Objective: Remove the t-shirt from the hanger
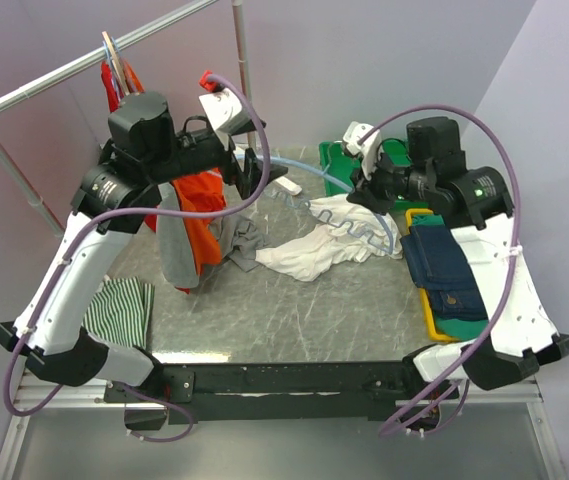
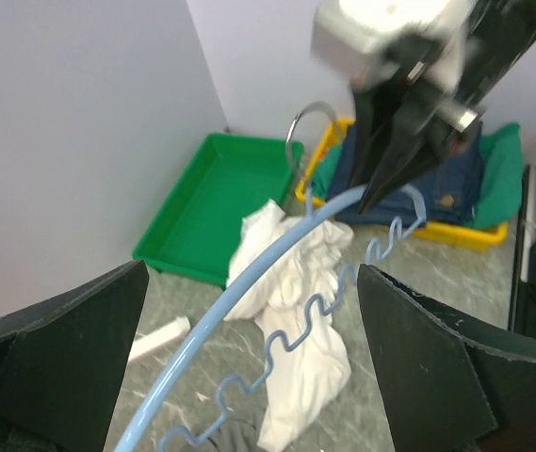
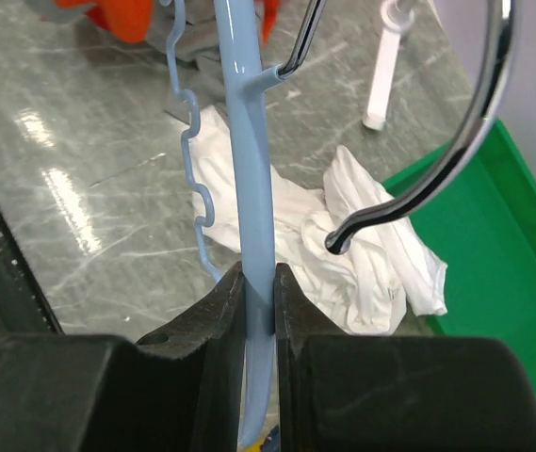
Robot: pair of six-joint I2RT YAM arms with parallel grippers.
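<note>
A light blue hanger (image 3: 249,169) with a metal hook (image 3: 456,141) is held by my right gripper, its fingers closed round the bar; no shirt hangs on it. Its free end reaches between the open fingers of my left gripper, as the left wrist and top views show. Below, a white cloth (image 1: 304,250) lies crumpled on the floor; whether it is the t-shirt cannot be told.
A green bin (image 2: 192,207) stands at the back right and a yellow bin (image 1: 426,318) with folded clothes at the right. Orange and grey clothes (image 1: 199,230) lie at the left, below a rail (image 1: 54,75) with hanging garments.
</note>
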